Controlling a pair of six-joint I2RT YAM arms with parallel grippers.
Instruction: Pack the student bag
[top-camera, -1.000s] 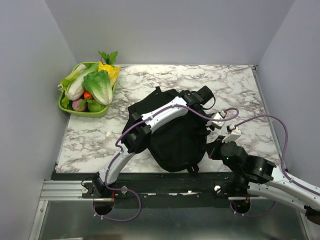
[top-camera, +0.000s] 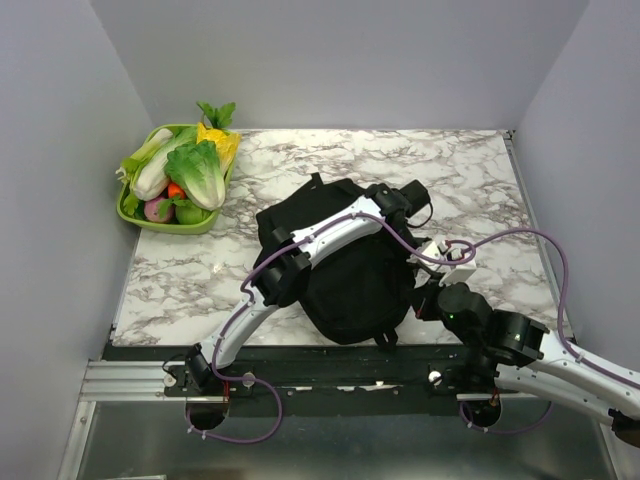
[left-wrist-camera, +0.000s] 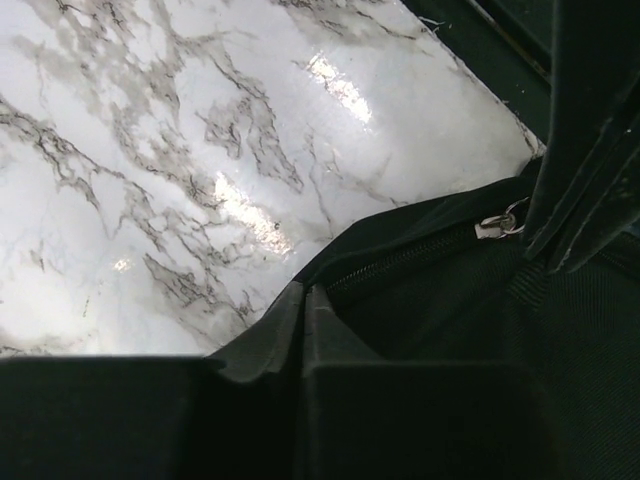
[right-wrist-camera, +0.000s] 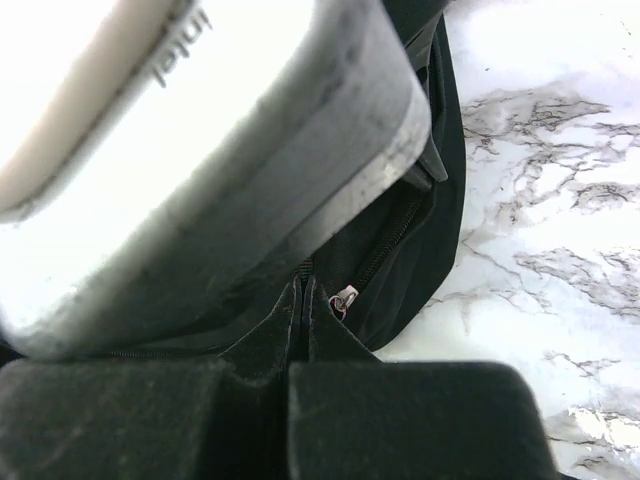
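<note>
A black bag (top-camera: 350, 310) lies on the marble table, partly covered by my left arm. Its zipper runs along the edge, ending at a metal pull (left-wrist-camera: 498, 226). In the left wrist view the fingertips of my left gripper stand close together at the bag's edge beside the zipper; whether cloth is between them is unclear. My right gripper is shut against the bag, its tips on the zipper pull (right-wrist-camera: 343, 300); the pull's dark ribbed tab is held between them. From above, both sets of fingertips are mostly hidden at the bag's right side.
A green basket (top-camera: 180, 228) of vegetables stands at the back left. Both arms crowd together over the bag's right side, and the white camera (right-wrist-camera: 250, 150) of my left arm is very near the right gripper. Bare marble (top-camera: 480, 180) lies at the back right.
The ends of both arms have shifted slightly at the bag's right side, the left one a little toward the front. Bag and basket look unmoved.
</note>
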